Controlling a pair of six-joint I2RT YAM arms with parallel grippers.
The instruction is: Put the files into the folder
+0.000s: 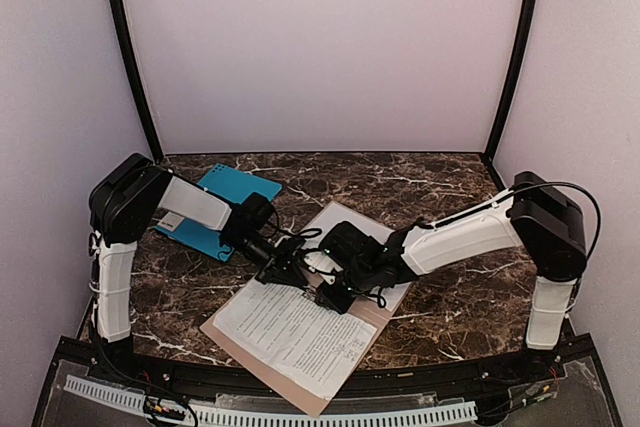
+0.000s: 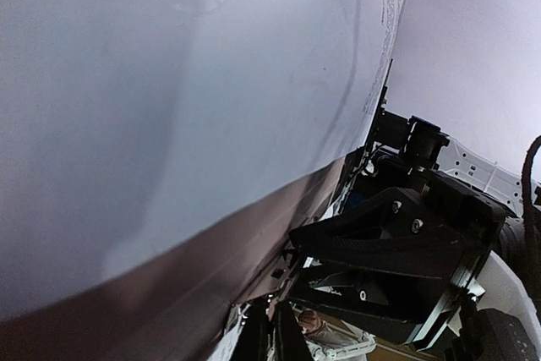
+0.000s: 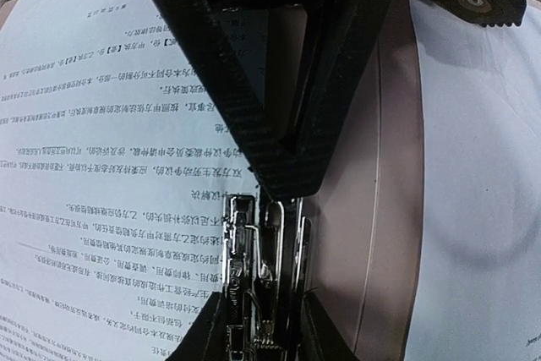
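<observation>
A pink folder (image 1: 310, 402) lies open on the table, printed sheets (image 1: 280, 337) on its near half, a white sheet (image 3: 473, 175) on the other. Both grippers meet at the metal clip (image 3: 266, 276) along its spine. My left gripper (image 1: 297, 277) is shut on the metal clip; in the left wrist view white paper fills most of the frame. My right gripper (image 1: 325, 292) is low over the clip, its fingertips at the clip in the right wrist view; how far its fingers are apart is hard to see.
A blue folder (image 1: 235, 184) lies at the back left, partly under the left arm. The dark marble table (image 1: 420, 167) is clear at the back and right. Pale walls stand on three sides.
</observation>
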